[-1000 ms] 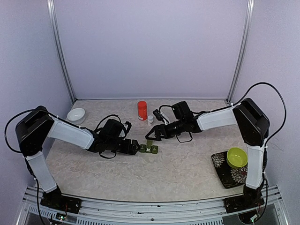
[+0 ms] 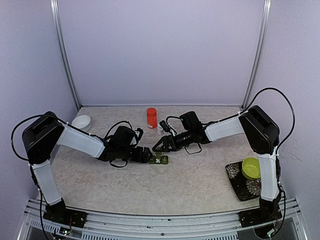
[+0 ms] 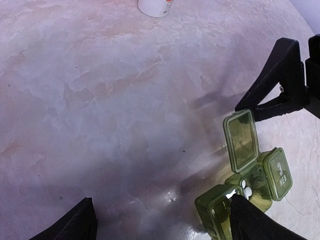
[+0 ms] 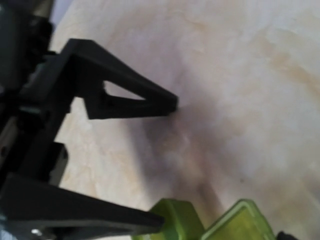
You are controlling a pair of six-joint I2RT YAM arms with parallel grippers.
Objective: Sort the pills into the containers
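Note:
The green pill organizer (image 2: 158, 159) lies at the table's middle, its middle lid (image 3: 241, 140) raised and white pills (image 3: 247, 191) in that compartment. My left gripper (image 2: 146, 154) is low at the organizer's left end; in the left wrist view its fingers are apart, the right one (image 3: 250, 220) over the left compartment (image 3: 212, 210). My right gripper stands open beside the organizer, one fingertip close behind the raised lid, nothing seen gripped.
A red-lidded canister (image 2: 152, 119) and small white bottle (image 2: 160, 130) stand behind. A white bowl (image 2: 81, 123) is back left; a black tray (image 2: 241, 190) with a green bowl (image 2: 251, 170) is at right.
My right gripper has moved down toward the organizer. My left gripper has shifted slightly to the right.

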